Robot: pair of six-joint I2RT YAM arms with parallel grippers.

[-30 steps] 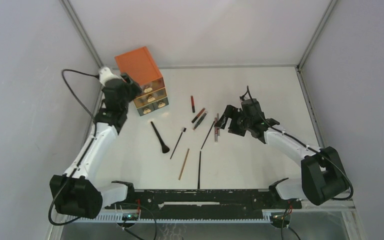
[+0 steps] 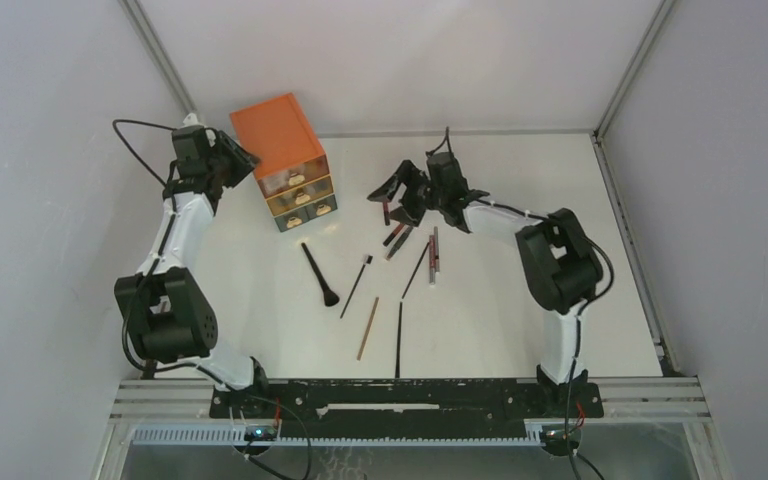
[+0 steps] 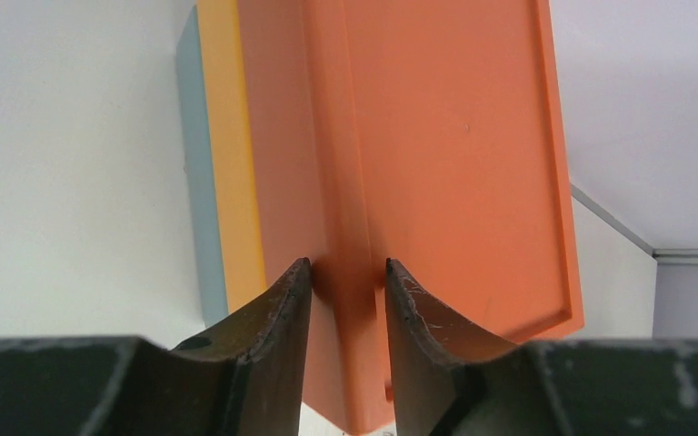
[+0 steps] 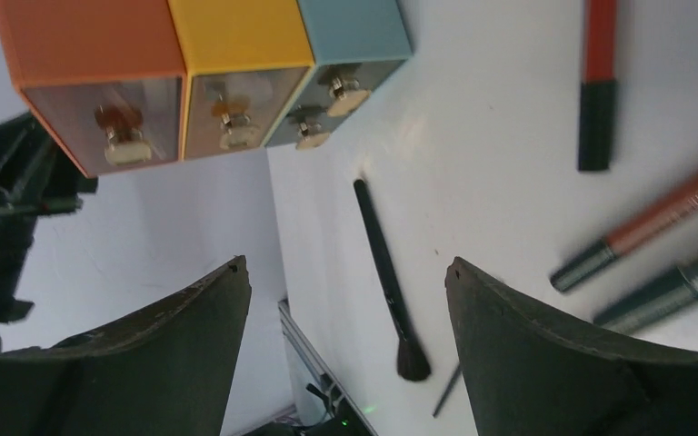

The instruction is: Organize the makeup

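Note:
A small drawer organizer [image 2: 282,135] with orange, yellow and blue-grey tiers and gold knobs stands at the back left. My left gripper is shut on the edge of its orange top tier. My right gripper stands open above the middle of the table, right of the organizer, with nothing between its fingers. Makeup lies on the white table: a large black brush [image 2: 317,272], a small spoolie brush [image 2: 356,287], a wooden pencil [image 2: 367,330], a long black stick [image 2: 398,340] and several red and dark pens [image 4: 598,82].
The table's right part [image 2: 550,170] is clear apart from the right arm above it. Grey walls and metal rails border the table at the back and sides. The front edge meets a black bar [image 2: 310,392].
My left gripper has moved back to the organizer's upper left edge. My right gripper has moved left and back toward the organizer, over the pens. The makeup has not visibly moved.

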